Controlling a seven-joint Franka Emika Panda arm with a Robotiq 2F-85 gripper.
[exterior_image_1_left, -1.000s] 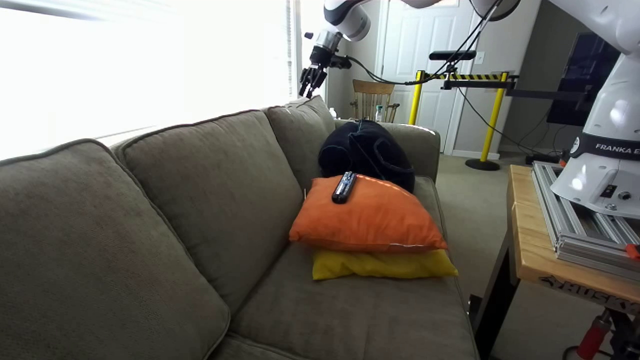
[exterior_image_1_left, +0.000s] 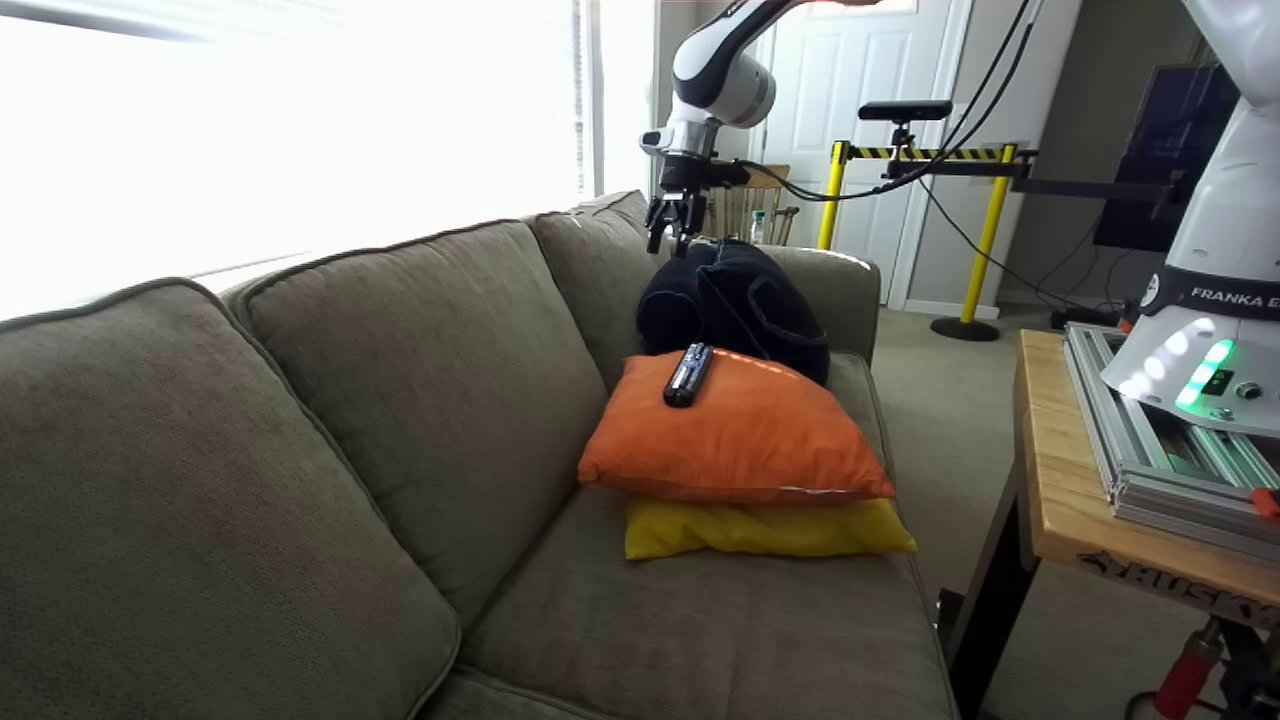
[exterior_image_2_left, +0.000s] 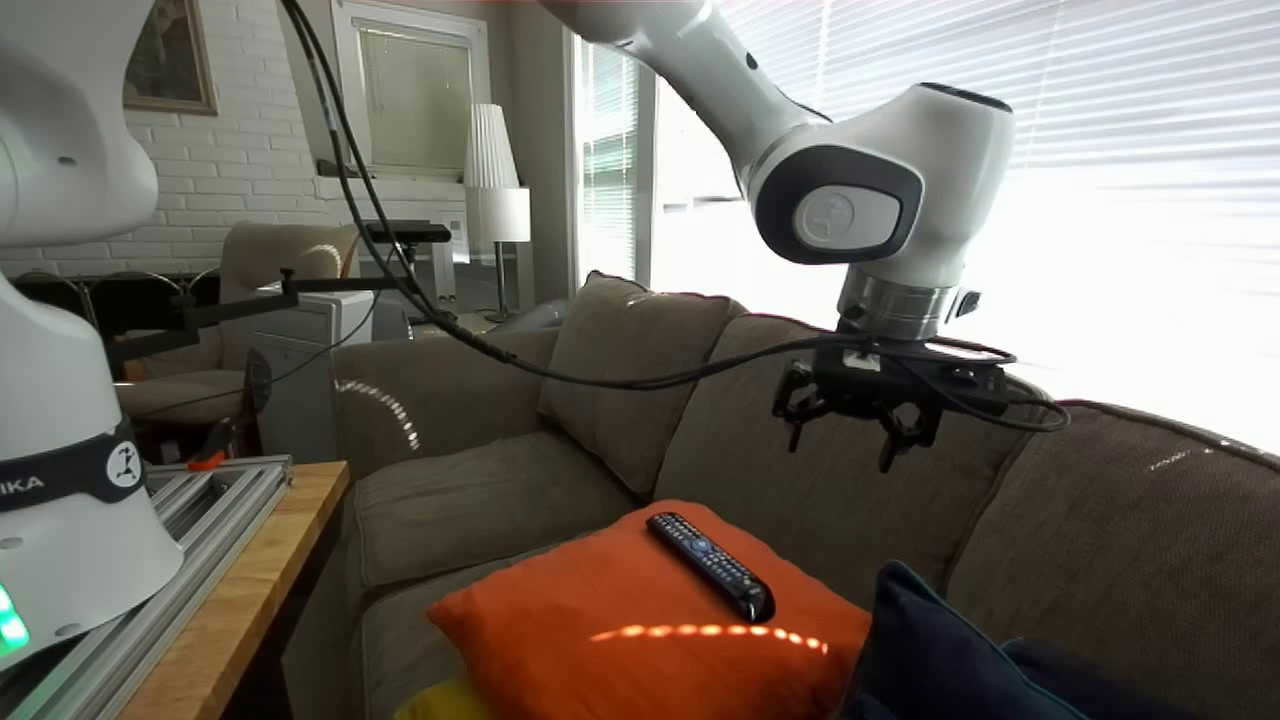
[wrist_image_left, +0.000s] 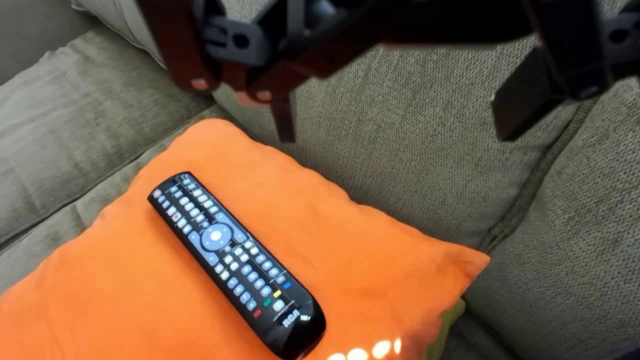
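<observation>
A black remote control (wrist_image_left: 237, 261) with pale buttons lies face up on an orange pillow (wrist_image_left: 336, 246), slanting across it in the wrist view. Beneath that pillow a yellow one (exterior_image_1_left: 768, 529) shows along its front edge. My gripper (exterior_image_2_left: 840, 454) hangs in the air above the sofa, near the backrest and higher than the remote. Its fingers are spread wide and hold nothing; in the wrist view one finger (wrist_image_left: 283, 119) is above the pillow's far edge, the other over the backrest. No contact with the remote or pillow shows.
Dark blue pillows (exterior_image_1_left: 738, 306) are heaped beside the orange one, toward the sofa's arm. The sofa backrest (exterior_image_2_left: 828, 396) rises close behind the gripper. A wooden table (exterior_image_1_left: 1038, 462) carries the robot's base. The seat (exterior_image_1_left: 708, 624) in front of the pillows is clear.
In exterior view 1 my gripper has come down and to the right, from above the backrest's top, and now points more nearly straight down. The remote and pillows have not moved.
</observation>
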